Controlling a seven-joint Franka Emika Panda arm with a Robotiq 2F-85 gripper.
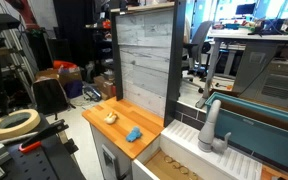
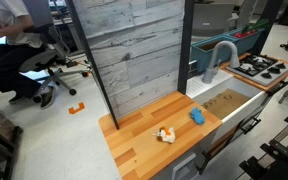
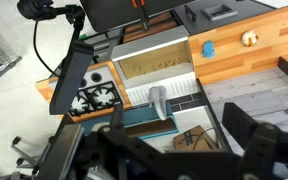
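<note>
On the wooden counter [image 1: 134, 108] lies a small blue object [image 1: 134, 134], likely cloth-like, though too small to tell. Farther along the same counter is a small white and orange item [image 2: 166, 134]; the wrist view shows both the blue object [image 3: 208, 48] and this pale item [image 3: 249, 38] at upper right. A white drawer [image 3: 154, 65] stands pulled out, its light-brown floor holding several small items. My gripper is open high above the scene, its dark fingers spread at the bottom of the wrist view, nothing between them.
A grey faucet [image 2: 219, 60] rises behind the drawer beside the blue-green sink [image 1: 249, 130]. The stove top [image 2: 259, 68] is beyond it. A grey wood-patterned panel [image 1: 147, 60] and a dark post back the counter. Bare wood surrounds the two small objects.
</note>
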